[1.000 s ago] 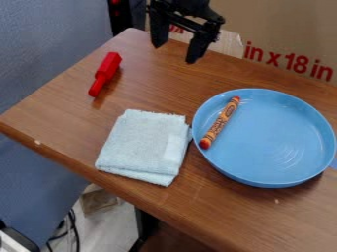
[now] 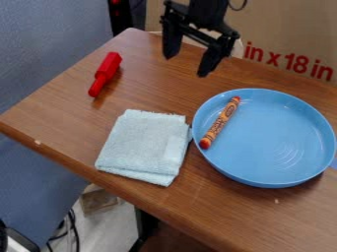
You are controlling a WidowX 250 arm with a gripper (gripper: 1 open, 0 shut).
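My black gripper (image 2: 190,53) hangs above the back of the wooden table, open, with nothing between its two fingers. A red object (image 2: 104,75), bottle-like, lies at the back left. A folded pale blue cloth (image 2: 141,148) lies in the front middle. A blue plate (image 2: 270,147) on the right holds an orange crayon-like stick (image 2: 220,122) near its left side.
The wooden table (image 2: 198,212) has bare areas at the back middle and front. Its left edge drops to a blue-grey surface and floor with cables (image 2: 75,233). A cardboard box (image 2: 290,44) with printed lettering stands behind.
My gripper has come down and slightly to the right compared with a second ago. The objects on the table are unmoved.
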